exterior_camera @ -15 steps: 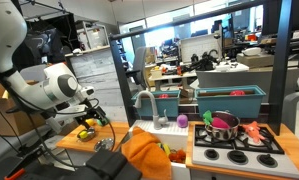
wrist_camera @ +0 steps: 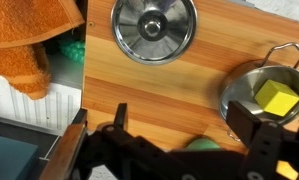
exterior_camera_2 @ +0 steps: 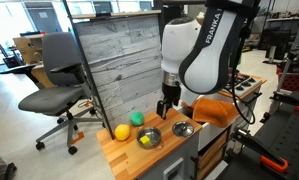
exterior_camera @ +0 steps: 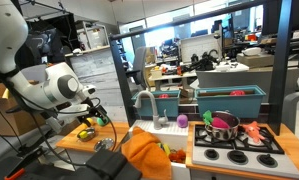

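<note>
My gripper hangs above the wooden counter with its two black fingers spread wide and nothing between them. In the wrist view, a metal pot [wrist_camera: 229, 97] holding a yellow block [wrist_camera: 276, 97] is to the right. A round silver lid [wrist_camera: 154, 22] lies flat at the top, ahead of the fingers. Exterior view 2 has the gripper [exterior_camera_2: 169, 102] over the counter, behind the pot [exterior_camera_2: 144, 143] and the lid [exterior_camera_2: 183, 129]. A green round object [wrist_camera: 201, 146] is partly hidden by the right finger in the wrist view.
An orange towel [wrist_camera: 27, 60] is draped left of the lid, by the sink edge. A yellow round object [exterior_camera_2: 122, 132] and a green one [exterior_camera_2: 137, 117] sit near the pot. In exterior view 1, a faucet [exterior_camera: 147, 105] and a stove [exterior_camera: 244, 152] stand farther right.
</note>
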